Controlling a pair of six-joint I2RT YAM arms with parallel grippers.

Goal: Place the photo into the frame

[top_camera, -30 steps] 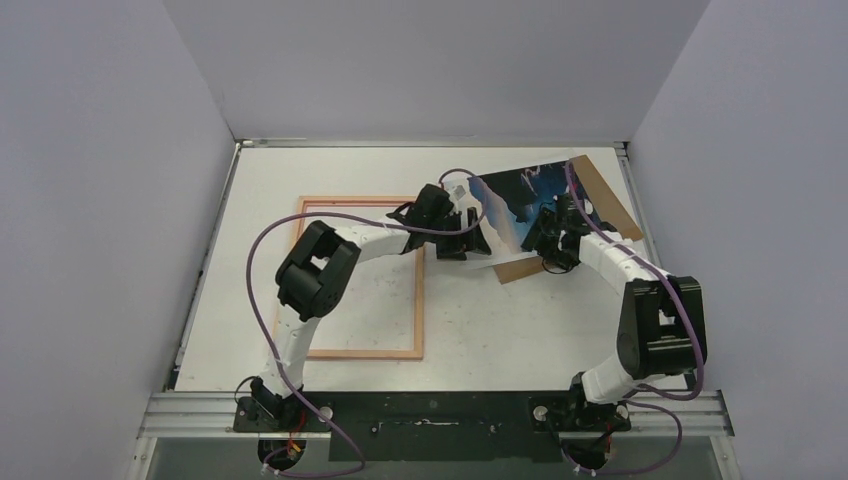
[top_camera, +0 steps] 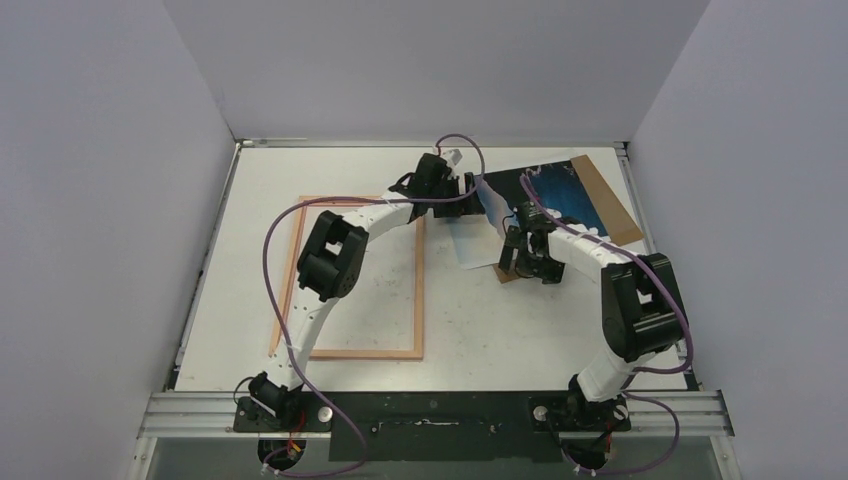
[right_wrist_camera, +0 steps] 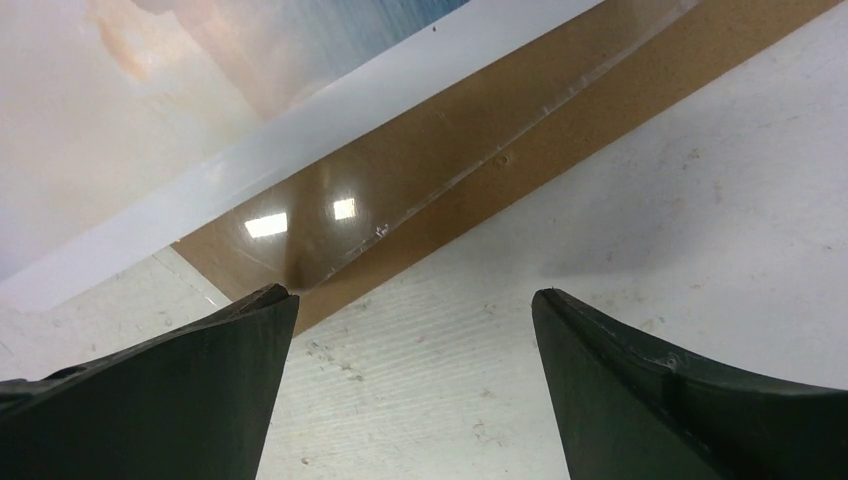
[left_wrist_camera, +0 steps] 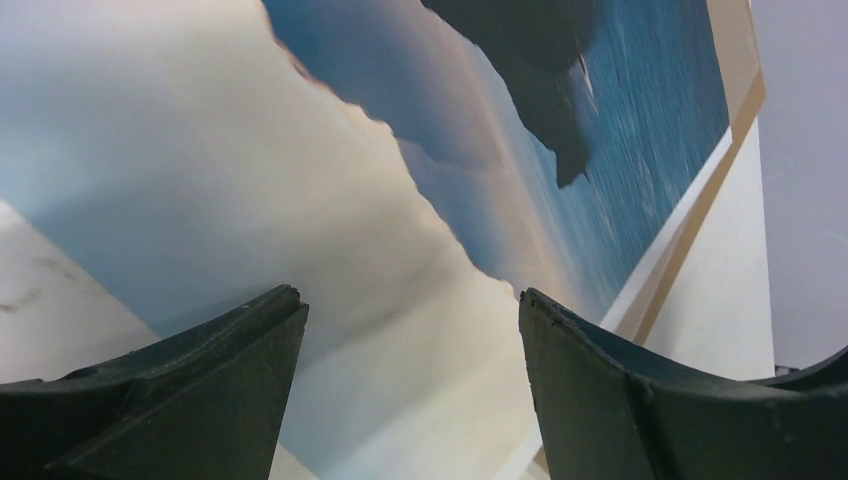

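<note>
The photo [top_camera: 560, 190], a blue seascape with pale sand, lies at the back right over a brown backing board [top_camera: 600, 195]. My left gripper hangs over its pale left part, fingers apart and nothing seen between them. My right gripper is open at the photo's near edge, where the board and a clear sheet [right_wrist_camera: 350, 220] show beneath the white margin. The wooden frame [top_camera: 418, 320] lies on the left of the table, partly under the left arm.
The white table [top_camera: 490, 340] is clear in the front middle and at the far left. Grey walls bound both sides and the back.
My left gripper has moved toward the back over the photo. My right gripper has moved left and toward the front, to the photo's near edge.
</note>
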